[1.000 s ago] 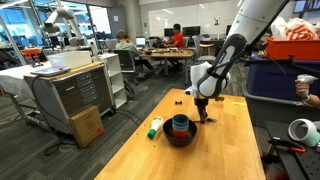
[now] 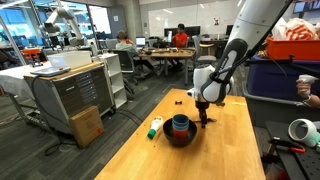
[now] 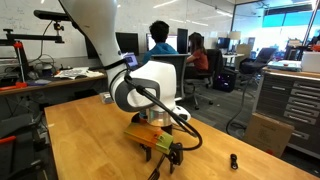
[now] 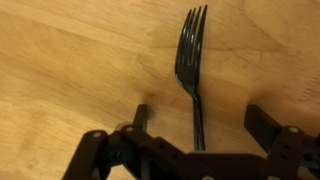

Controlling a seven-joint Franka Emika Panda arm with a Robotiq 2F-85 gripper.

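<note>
In the wrist view a dark fork [image 4: 190, 65] lies flat on the wooden table, its tines toward the top of the picture and its handle running down between my fingers. My gripper stands open above it, one finger [image 4: 140, 117] on the left of the handle and the other [image 4: 262, 125] on the right, with nothing gripped. From the side, the gripper [image 3: 168, 164] is low, close to the tabletop. The lower end of the handle is hidden behind the gripper body in the wrist view.
A dark bowl [image 2: 180, 139] holding a blue cup [image 2: 181, 121] stands near the arm, with a green-and-white bottle [image 2: 155, 127] beside it. A small black object [image 3: 234, 161] lies apart on the table. The table's near part [image 2: 200, 165] is clear.
</note>
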